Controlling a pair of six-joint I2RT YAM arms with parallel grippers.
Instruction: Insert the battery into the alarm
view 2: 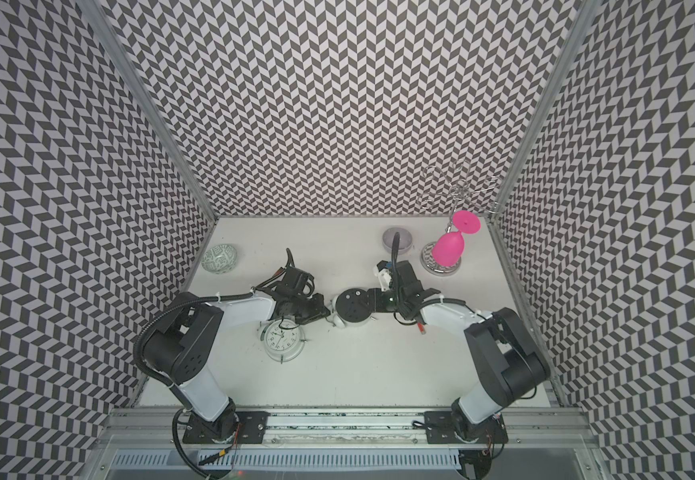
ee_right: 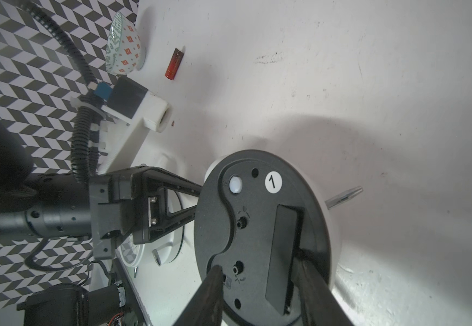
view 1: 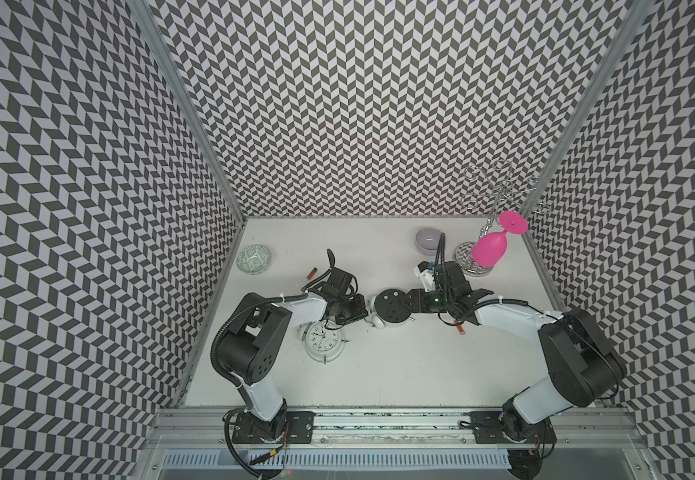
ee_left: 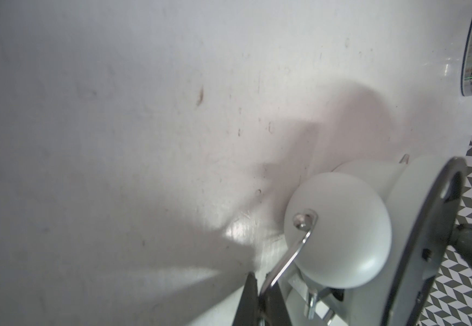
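Note:
The alarm clock [ee_right: 257, 228] stands mid-table, its black back facing my right gripper, with a long battery cover [ee_right: 279, 250] and a "1" sticker. My right gripper's fingertips are part open, blurred, beside the cover. My left gripper is shut at the clock's bell side, a thin metal rod running into its fingers from the white bell [ee_left: 339, 239]. A red battery [ee_right: 174, 64] lies behind; another [view 1: 459, 328] lies by the right gripper in the top left view.
A second clock [view 1: 325, 340] lies face up front left. A patterned bowl [view 1: 254, 257] stands back left, a lilac bowl [view 1: 429, 238] at the back, and a pink object [view 1: 489, 248] with a metal stand back right. The front middle is clear.

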